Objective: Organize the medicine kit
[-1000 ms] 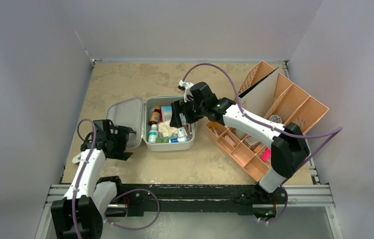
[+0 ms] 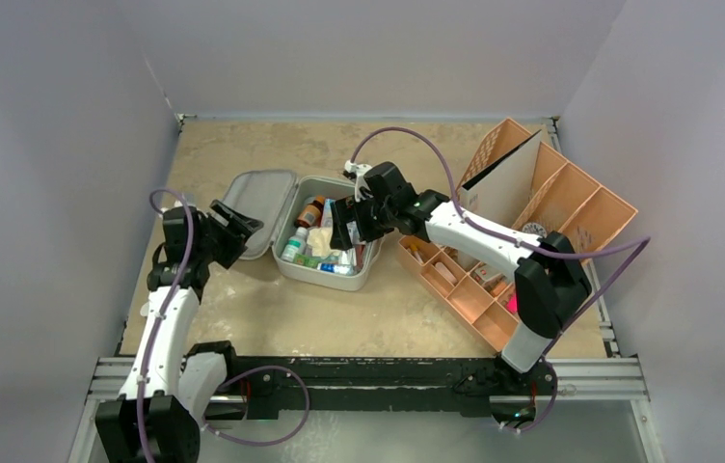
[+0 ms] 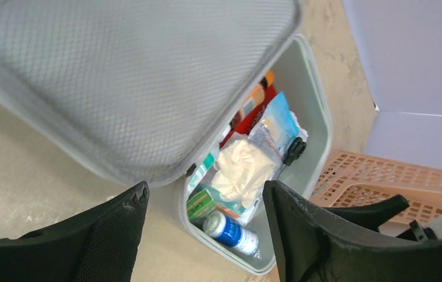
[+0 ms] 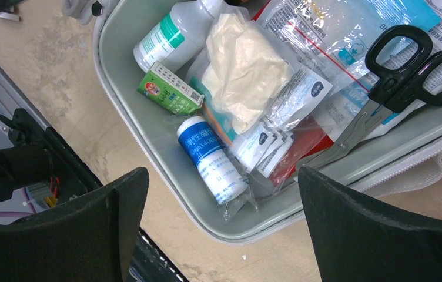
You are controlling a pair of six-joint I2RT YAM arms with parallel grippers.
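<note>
The grey kit box [image 2: 330, 285] holds a white bottle [image 4: 168, 38], a green box [image 4: 170, 88], a blue-labelled bottle [image 4: 210, 158], bagged gloves [image 4: 245, 76], packets and black scissors [image 4: 401, 85]. Its lid [image 2: 260, 193] lies open on the left. My left gripper [image 2: 238, 231] is over that lid; in the left wrist view its fingers stand apart at the bottom, and what is between them cannot be made out. My right gripper [image 2: 349, 222] hangs open above the box's contents, nothing between its fingers.
A tilted orange organizer [image 2: 474, 309] with small items in its compartments fills the right of the table. Free table [image 2: 272, 145] lies behind the box and in front of it.
My left gripper has risen and moved toward the back, and the lid and box have shifted and turned slightly. The right arm has barely moved.
</note>
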